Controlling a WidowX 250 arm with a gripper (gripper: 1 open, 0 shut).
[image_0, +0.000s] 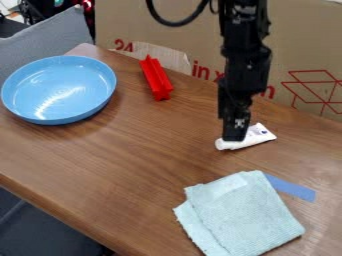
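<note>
The black gripper (234, 128) points down over a white tube (259, 134) lying on the wooden table (120, 170), its tips at the tube's middle, hiding part of it. The fingers look close to upright over the tube; whether anything is between them is hard to see.
A blue plate (58, 90) sits at the left, with a red object (156, 78) to the right of it. A folded pale cloth (238, 214) lies at the front right beside a blue strip (290, 188). A cardboard backdrop stands behind; the table's middle is clear.
</note>
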